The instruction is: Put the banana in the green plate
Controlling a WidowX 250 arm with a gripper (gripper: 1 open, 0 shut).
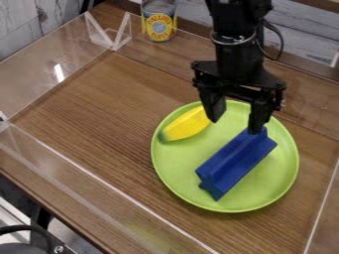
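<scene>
The yellow banana (185, 124) lies on the upper left part of the green plate (179, 164), beside a blue block. Just to the right of the banana, over the plate's far side, my black gripper (236, 117) points down. Its two fingers (212, 104) are spread apart and the banana is not between them. The right finger comes down close to the block's upper end; whether they touch cannot be told.
A long blue block (237, 161) takes up the middle and right of the plate. At the back stands a can with a yellow label (159, 22). Bare wooden table (93, 109) stretches to the left, bounded by a clear wall.
</scene>
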